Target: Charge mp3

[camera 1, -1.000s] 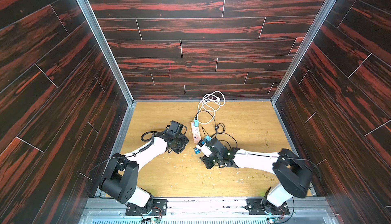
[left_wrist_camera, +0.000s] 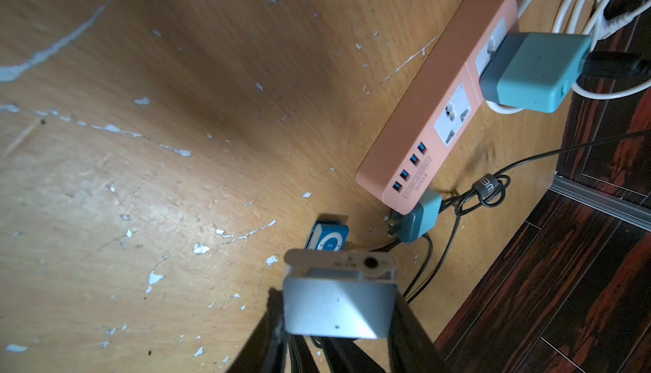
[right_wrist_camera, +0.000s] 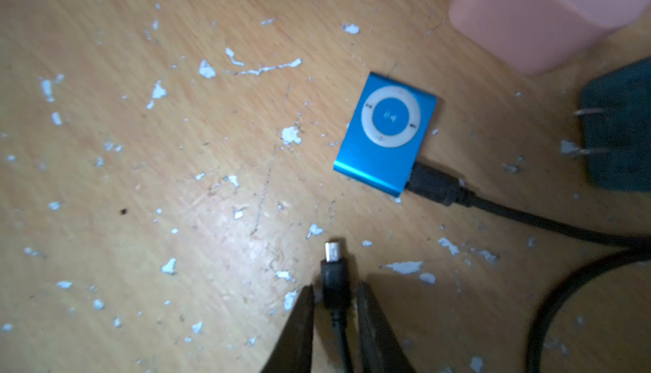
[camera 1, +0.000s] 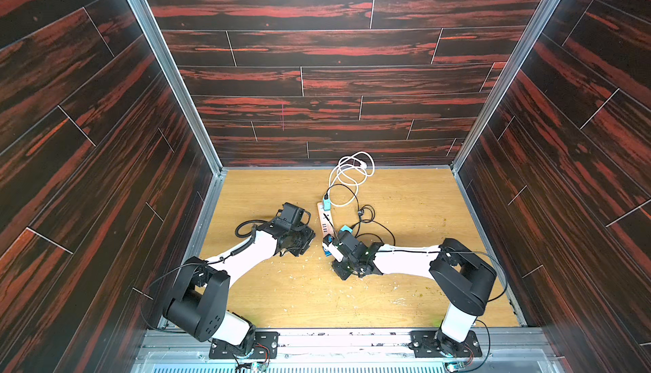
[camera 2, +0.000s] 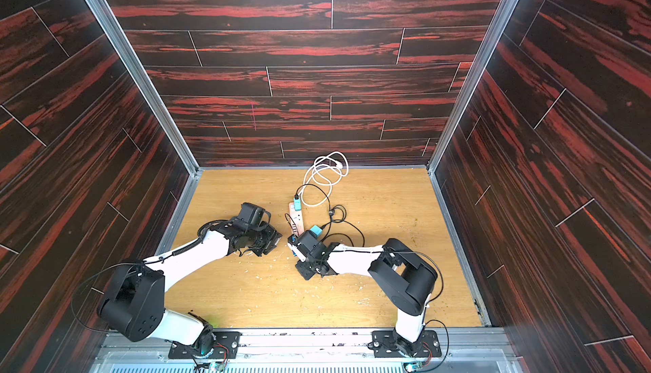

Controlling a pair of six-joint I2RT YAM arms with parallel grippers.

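In the left wrist view, my left gripper is shut on a silver-grey box-shaped device [left_wrist_camera: 339,305] with a small round hole in its end. Beyond it a blue mp3 player [right_wrist_camera: 383,132] with a white ring lies flat on the table, a black plug [right_wrist_camera: 434,184] at its edge. My right gripper stands partly open; its fingers [right_wrist_camera: 306,305] flank a black cable plug [right_wrist_camera: 335,281] whose metal tip points at the table ahead, with narrow gaps beside it. Seen from above, the right gripper [camera 1: 337,264] partly covers the blue player.
A pink power strip [left_wrist_camera: 434,115] lies past the player, a teal adapter [left_wrist_camera: 535,67] in its far socket. Another teal adapter [left_wrist_camera: 417,217] with bare prongs lies beside its near end. Black cables [camera 1: 366,213] and a white cord [camera 1: 349,173] loop behind. The table front [camera 1: 291,298] is clear.
My right arm has swung left, its elbow and gripper both shifting that way, so the gripper covers more of the blue player. The left arm has stayed almost still.
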